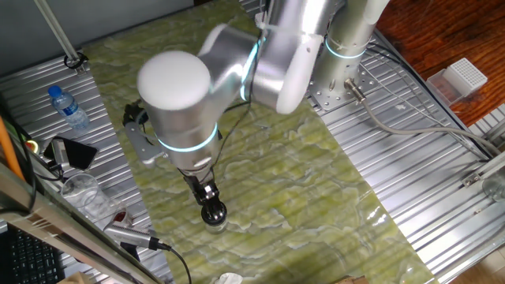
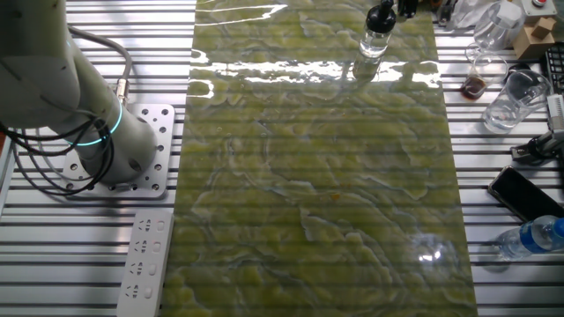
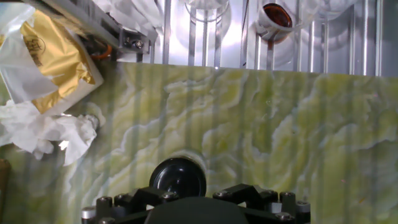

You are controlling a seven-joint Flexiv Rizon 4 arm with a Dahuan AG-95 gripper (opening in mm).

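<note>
A clear bottle with a black cap [image 2: 377,37] stands upright on the green marbled mat [image 2: 317,167], near its far edge in exterior view 2. Close beside the cap is my gripper [image 2: 407,9], only partly in frame there. From exterior view 1 the gripper [image 1: 207,192] reaches down right at the black cap [image 1: 213,211], overlapping it. In the wrist view the round cap [image 3: 178,177] lies just ahead of the gripper, left of its middle. The fingers stand apart, and no grip on the bottle shows.
Crumpled tissue [image 3: 46,130] and a gold-and-white packet [image 3: 53,59] lie at the wrist view's left. Beyond the mat are a cup of dark liquid [image 2: 474,86], clear cups [image 2: 515,101], a phone [image 2: 526,194] and a water bottle [image 2: 533,236]. The mat's middle is clear.
</note>
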